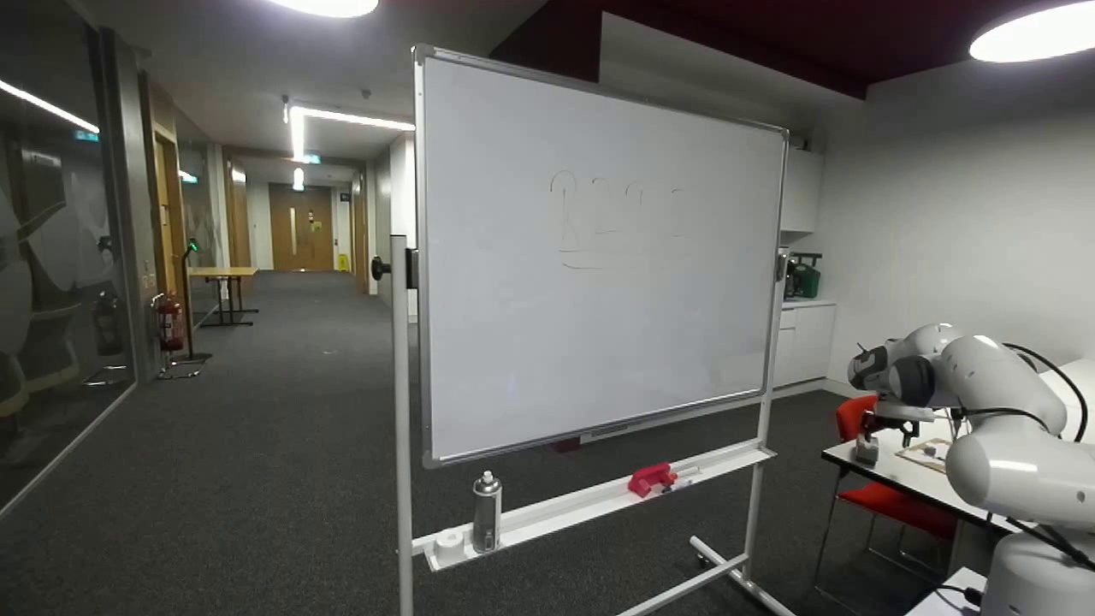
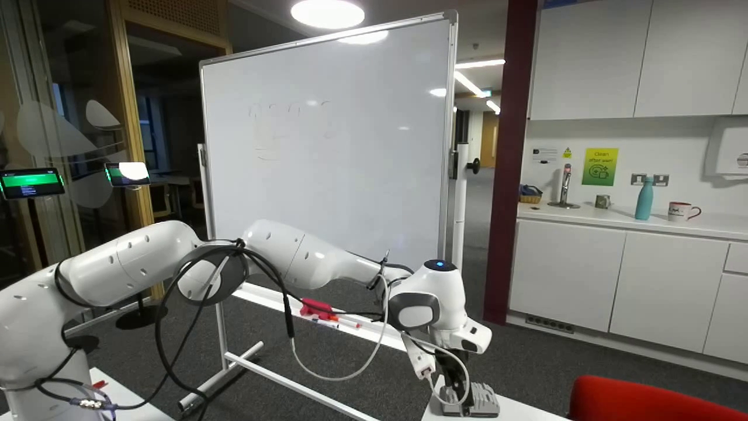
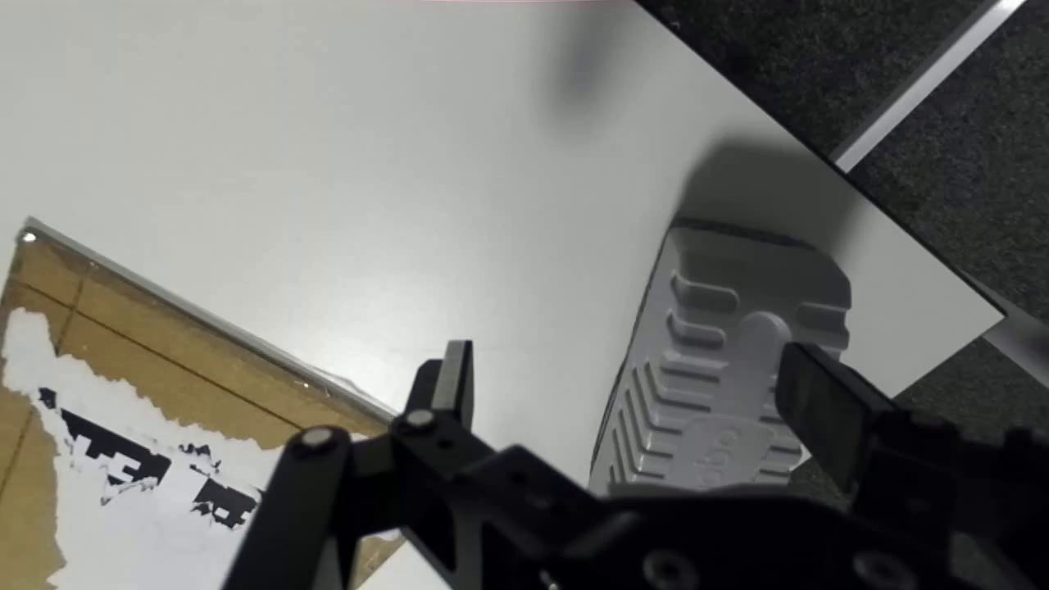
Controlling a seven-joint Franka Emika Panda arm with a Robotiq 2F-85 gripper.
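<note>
A grey ribbed block (image 3: 713, 374), like a board eraser, lies on the white table (image 3: 344, 147) close to its corner. My gripper is open above the table. In the wrist view the block lies between the fingers but nearer the right one, which overlaps its edge; the gripper's body hides its lower end. Exterior view 1 has the gripper (image 1: 890, 427) low over the table, just above the block (image 1: 867, 450). Whether a finger touches it I cannot tell. On the whiteboard (image 1: 595, 339) are faint, partly wiped marks.
A brown board with torn white paper (image 3: 147, 462) lies on the table left of the gripper. The whiteboard's tray carries a spray can (image 1: 487, 513), a red holder (image 1: 649, 479) and pens. A red chair (image 2: 652, 400) stands by the table. Between board and block the tabletop is bare.
</note>
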